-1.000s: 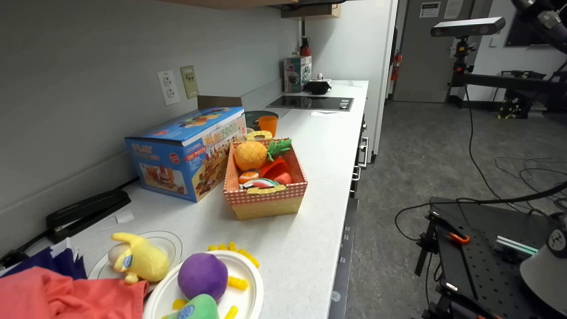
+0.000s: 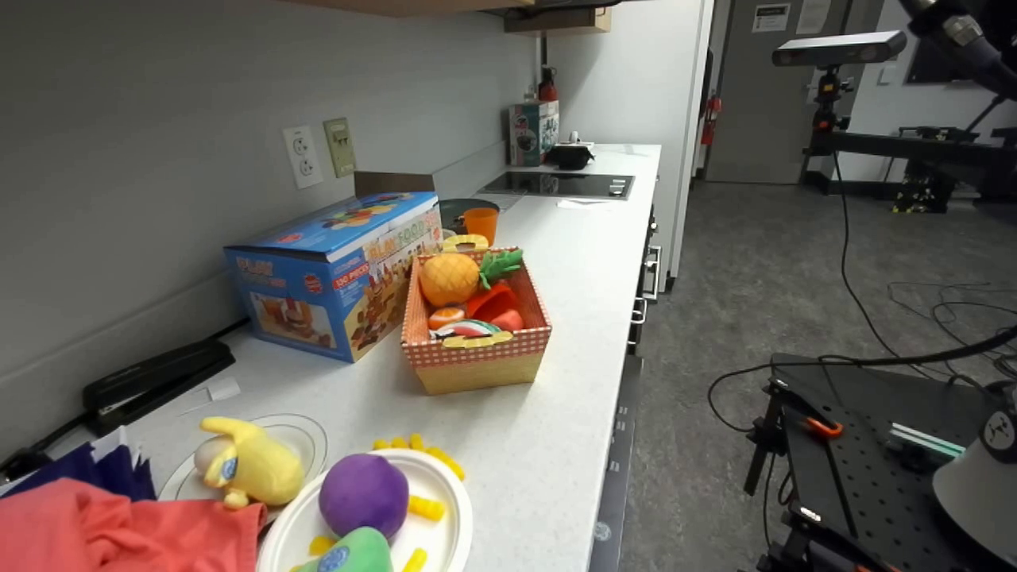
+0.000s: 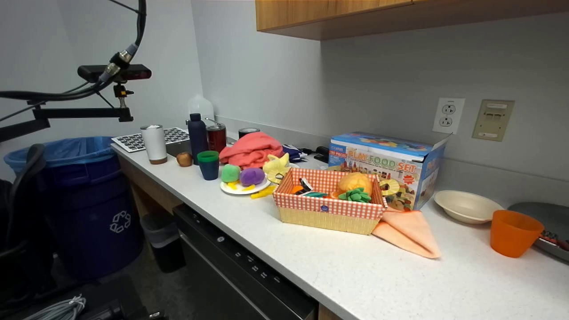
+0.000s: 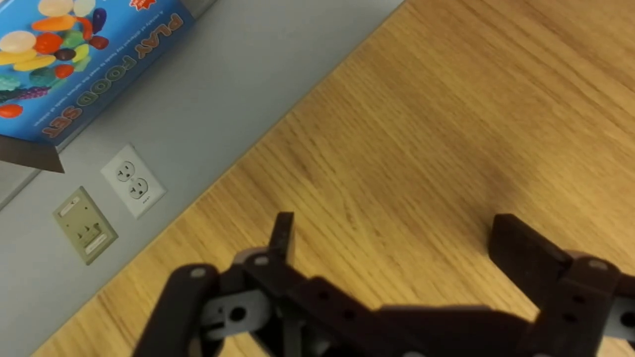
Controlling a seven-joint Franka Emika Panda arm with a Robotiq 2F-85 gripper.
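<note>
In the wrist view my gripper is open, its two fingers wide apart with nothing between them. Beyond the fingers lies the wooden face of the overhead cabinet [image 4: 381, 148]. Neither exterior view shows the gripper. On the counter stands a red-checked basket [image 2: 483, 373] holding a toy pineapple [image 2: 450, 280], a red piece [image 2: 493, 303] and other toy food. A white plate [image 2: 452, 527] carries a purple plush ball [image 2: 364, 495], a green plush [image 2: 354, 554] and yellow pieces. Beside it sits a yellow plush toy [image 2: 262, 467].
A blue play food box [image 3: 381, 143] stands against the wall behind the basket. To its right are a pale bowl [image 3: 462, 207] and an orange cup [image 3: 513, 233]. A peach napkin [image 3: 408, 233] lies by the basket. The counter's front right is clear.
At the top right of exterior view 1, the visible arm part and its cable have shifted slightly left. Everything on the counter looks the same.
</note>
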